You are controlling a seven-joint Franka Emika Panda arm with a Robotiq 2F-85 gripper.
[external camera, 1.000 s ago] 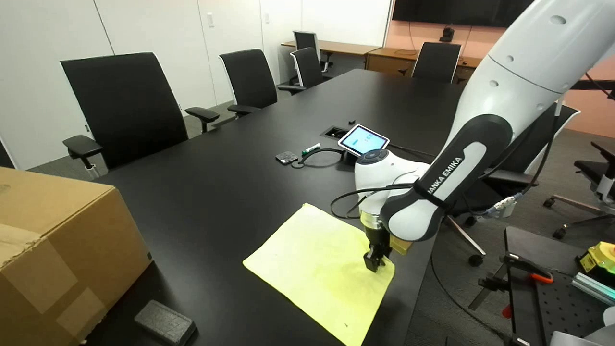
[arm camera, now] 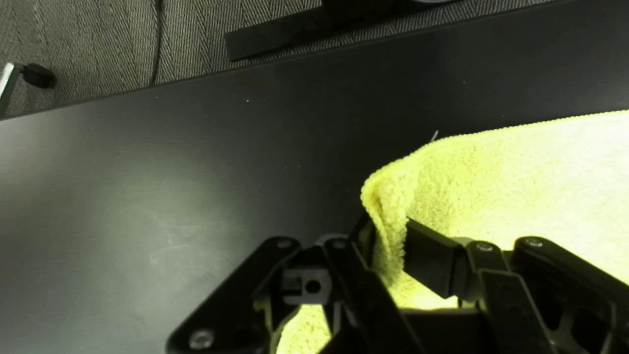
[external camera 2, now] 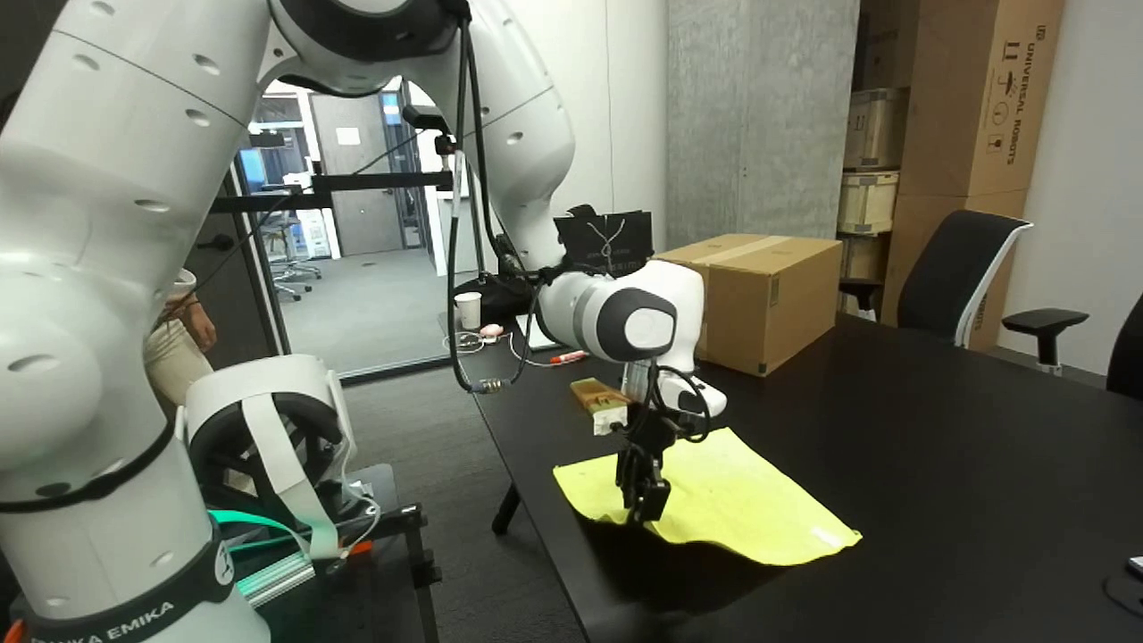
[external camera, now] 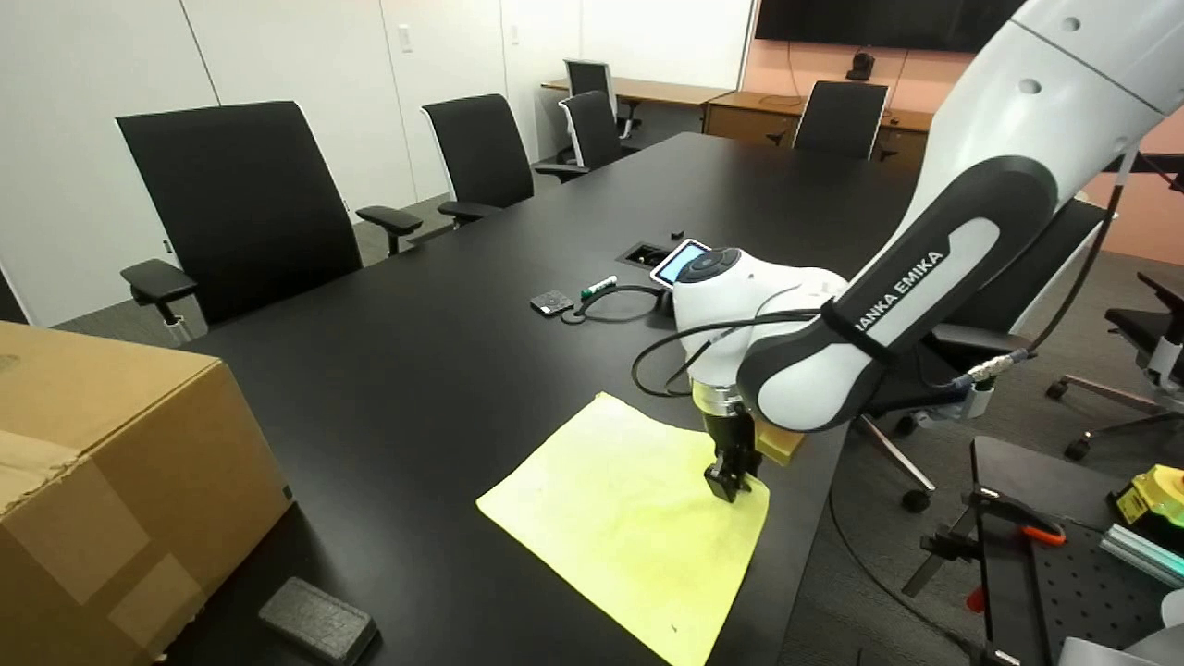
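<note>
A yellow cloth [external camera: 622,511] lies spread over the black table, one corner near the table's right edge in exterior view 1. My gripper is shut on a fold of the cloth's edge close to that corner, and the pinched fold stands up between its fingers. In exterior view 2 the held side of the cloth [external camera 2: 739,498] is raised with a wavy edge and a dark shadow beneath, while the gripper [external camera 2: 646,509] points down at it. Part of the cloth is hidden behind the fingers in the wrist view.
A cardboard box [external camera: 144,488] and a dark eraser-like block [external camera: 318,620] occupy the table's near left. Farther back are a tablet [external camera: 679,263], a green marker [external camera: 599,285] and a cable. Bare table [external camera: 444,366] lies left of the cloth.
The gripper has risen slightly, and the cloth has shifted a little to the right with it, its held corner pulled up. The wrist now covers more of the tablet.
</note>
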